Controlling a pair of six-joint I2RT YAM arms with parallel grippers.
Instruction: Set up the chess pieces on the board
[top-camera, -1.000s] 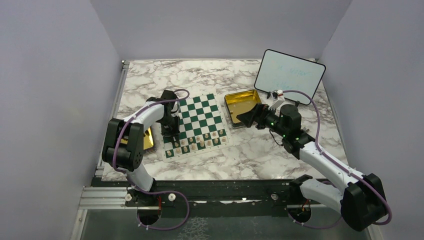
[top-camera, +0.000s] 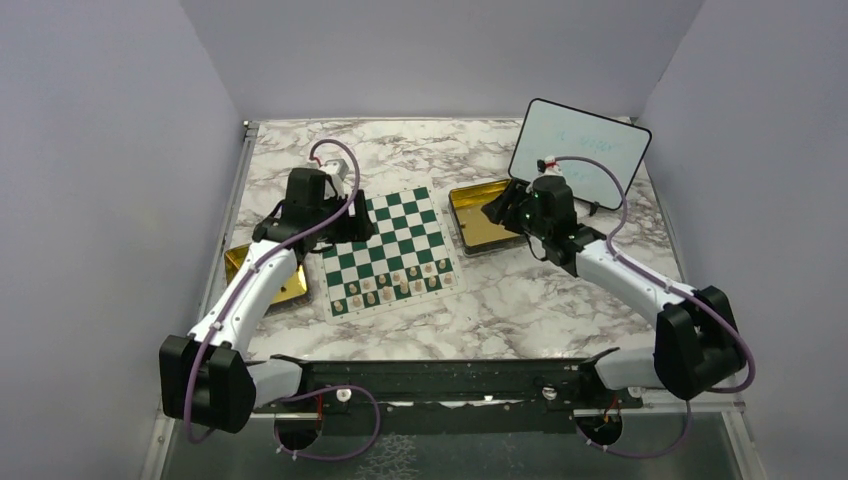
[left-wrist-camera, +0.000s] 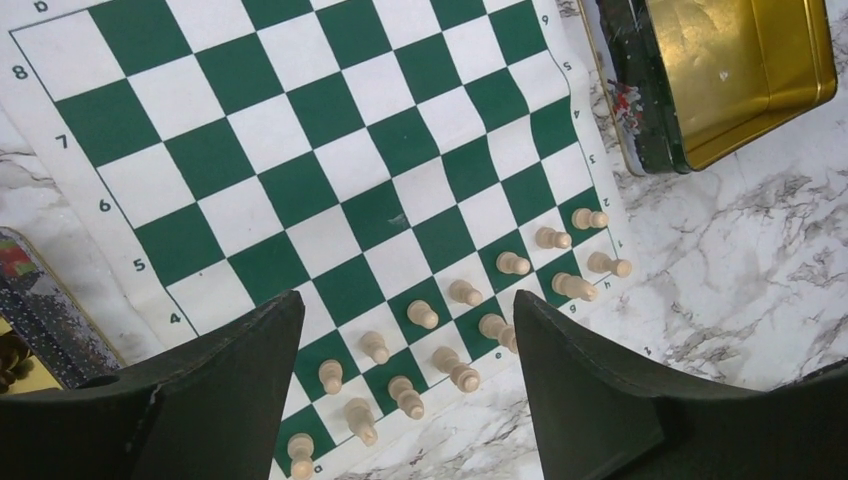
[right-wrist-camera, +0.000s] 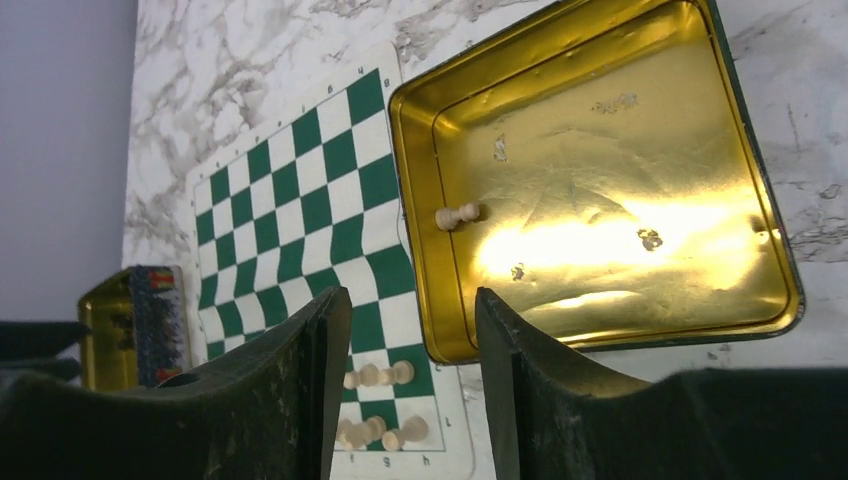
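Note:
The chessboard (left-wrist-camera: 355, 200) lies mid-table with light pieces in two rows along its near edge, such as a pawn (left-wrist-camera: 465, 291). My left gripper hangs over the board, fingers apart, with nothing between its fingers. My right gripper is above the gold tray (right-wrist-camera: 620, 130) right of the board, open and empty. One light piece (right-wrist-camera: 457, 216) lies on its side in that tray.
A second tray (left-wrist-camera: 60, 340) with dark pieces sits left of the board. A whiteboard (top-camera: 579, 150) stands at back right. Marble table is clear in front of the board.
My left arm has risen from low over the board's near-left squares. The right arm has shifted a little toward the back and left.

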